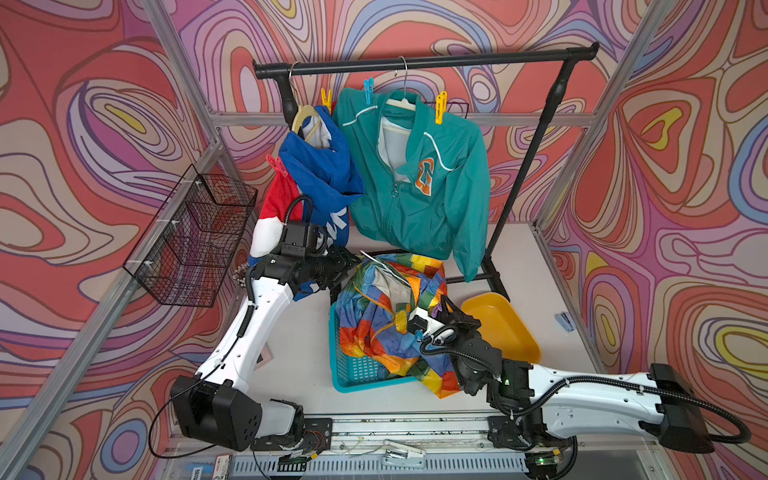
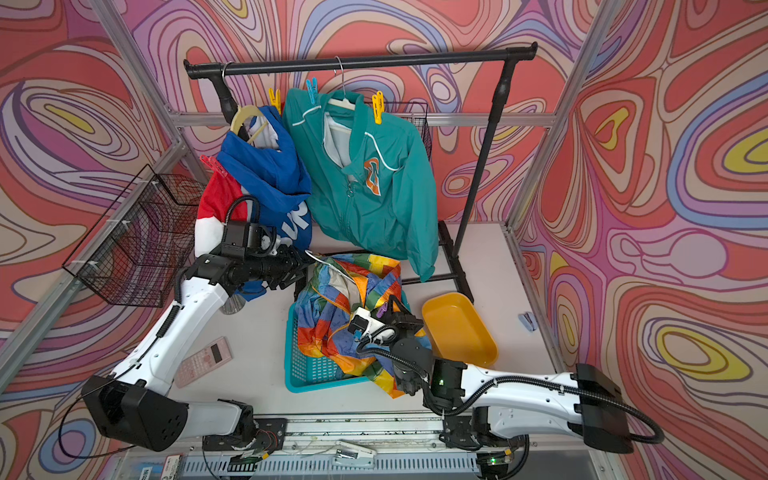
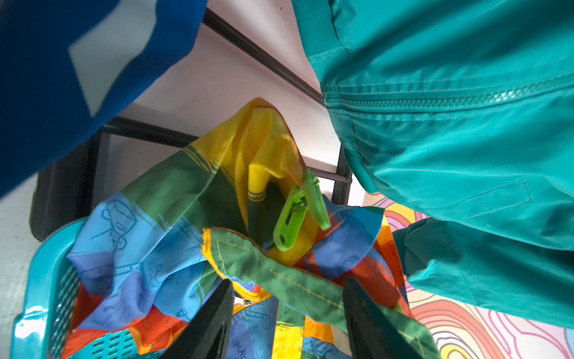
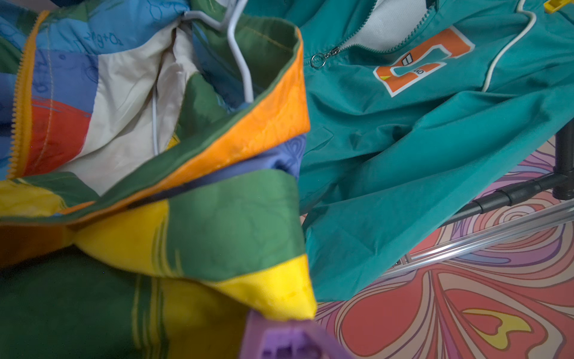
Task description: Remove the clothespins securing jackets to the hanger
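Note:
A multicolour jacket [image 1: 372,320] on a white hanger lies in the teal basket [image 1: 344,372]. A green clothespin [image 3: 287,221] clips its yellow fabric in the left wrist view, and a purple clothespin [image 4: 287,341] is at its edge in the right wrist view. My left gripper is open, above the jacket, short of the green pin. My right gripper [image 1: 440,316] is at the jacket's right side; its fingers are hard to make out. Yellow [image 1: 440,108] and cyan [image 1: 368,90] pins clip the teal jacket [image 1: 416,208]; a red pin [image 1: 274,162] is on the blue-red jacket [image 1: 312,168].
The hanging jackets crowd the space around my left gripper. A black rack [image 1: 432,60] spans the back. An orange tray [image 1: 512,336] sits on the right, a wire basket [image 1: 184,240] on the left, and a pink object [image 2: 200,360] lies on the table.

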